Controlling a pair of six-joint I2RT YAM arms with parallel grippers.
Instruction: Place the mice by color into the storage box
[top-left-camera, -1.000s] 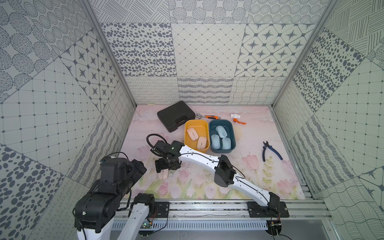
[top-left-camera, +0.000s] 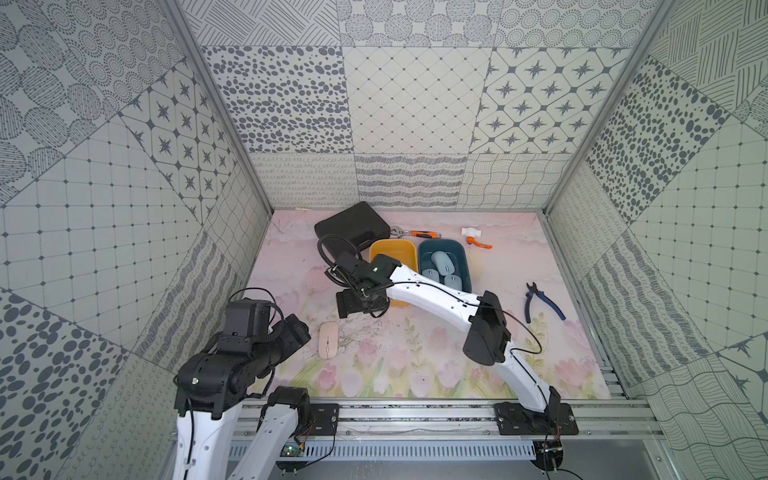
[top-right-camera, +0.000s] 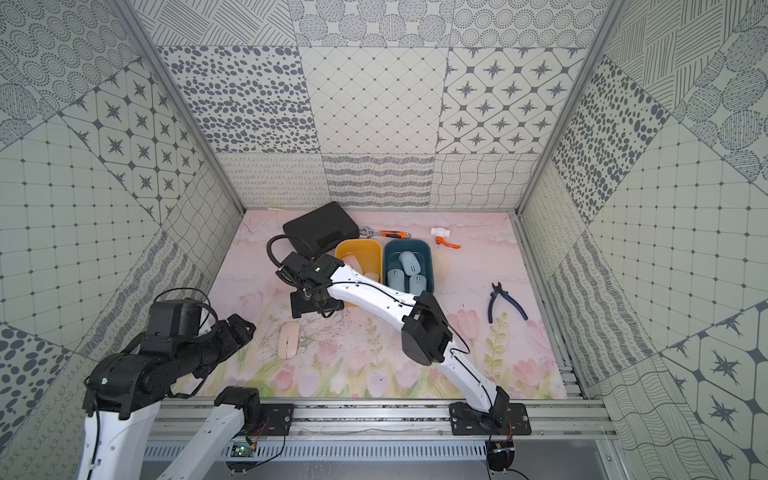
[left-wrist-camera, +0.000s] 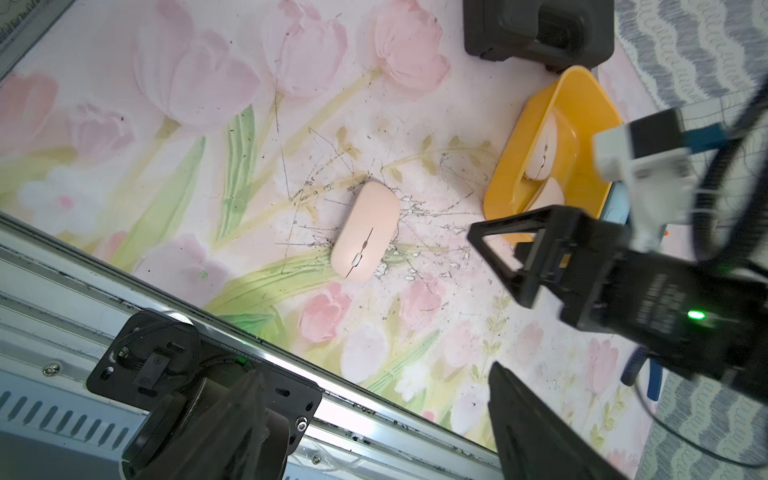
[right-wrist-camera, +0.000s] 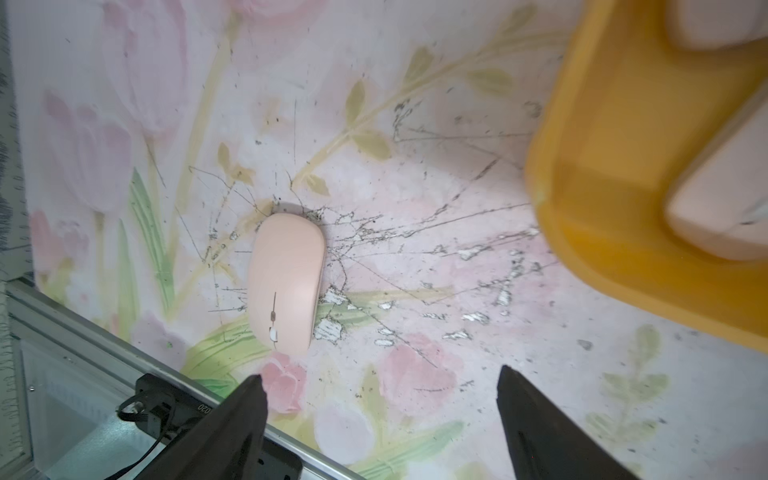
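One pink mouse (left-wrist-camera: 366, 232) lies on the floral table, left of the boxes. In the yellow box (left-wrist-camera: 512, 152) sit two pink mice, partly hidden by my right arm in the top views. The blue box (top-right-camera: 433, 256) holds three blue mice (top-right-camera: 409, 262). Above the table between the loose mouse and the yellow box is my right gripper, its fingers apart and nothing between them. My left gripper is open and empty, held high at the left front, with the loose mouse ahead of it in its wrist view.
Behind the boxes are a black case (top-left-camera: 352, 227), an orange-handled wrench (top-left-camera: 420, 234) and a white-and-orange hammer (top-left-camera: 473, 237). Pliers (top-left-camera: 542, 304) lie at the right. My right arm reaches across the table, while the right front is clear.
My right gripper has moved back and to the right, from over the loose mouse toward the yellow box, leaving the mouse on the table. The left arm has shifted slightly down, back and to the right.
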